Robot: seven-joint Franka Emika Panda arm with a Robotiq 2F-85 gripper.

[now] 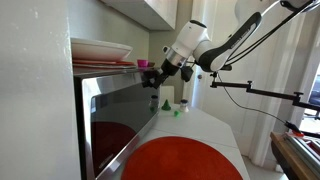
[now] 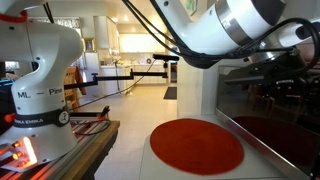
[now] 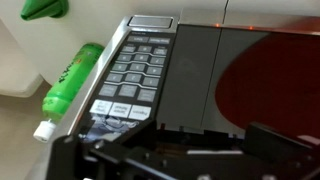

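Observation:
A silver microwave point(image 1: 122, 108) with a dark door stands along the left of the counter. In the wrist view its keypad point(image 3: 130, 78) is at left and the dark door panel point(image 3: 190, 78) fills the middle and right. My gripper point(image 1: 157, 77) is near the upper front of the microwave in exterior view 1. The wrist view shows the open gripper with a wide gap between its dark fingers and nothing held there. Whether a finger touches the microwave cannot be told.
On the counter lies a round red mat point(image 1: 180, 162). A white dish point(image 1: 98, 52) and a pink cup point(image 1: 142, 63) sit on top of the microwave. Beyond the keypad lie a green bottle point(image 3: 72, 84) and a green cone-shaped object point(image 3: 42, 8). Air above the mat is clear.

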